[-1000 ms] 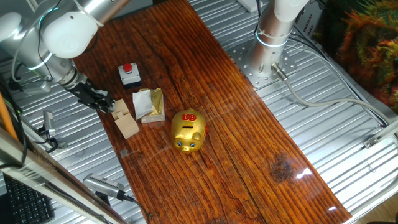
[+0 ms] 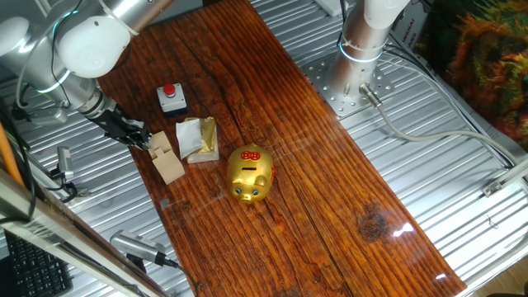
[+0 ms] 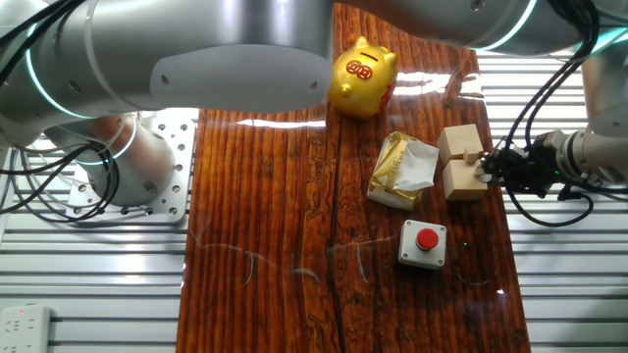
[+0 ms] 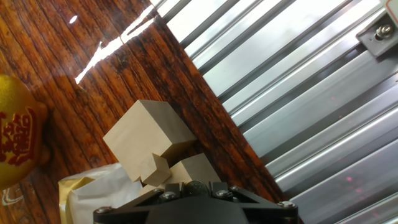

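My gripper (image 3: pixel 487 169) is at the table edge, right beside two pale wooden blocks. In exterior view 2 the farther block (image 3: pixel 458 141) and the nearer block (image 3: pixel 463 182) sit close together. A small wooden piece (image 4: pixel 155 169) shows where they meet, in front of my fingers in the wrist view. The dark fingers (image 4: pixel 169 194) come near each other at the bottom of that view and overlap the lower block (image 4: pixel 194 169). Whether they touch or grip any wood is hidden.
A white and gold packet (image 3: pixel 404 171) lies close to the blocks. The golden piggy bank (image 2: pixel 250 173) and a red-button box (image 2: pixel 172 99) stand nearby. Bare wooden table (image 2: pixel 346 206) stretches away beyond the piggy bank; slatted metal (image 4: pixel 298 93) borders the table edge.
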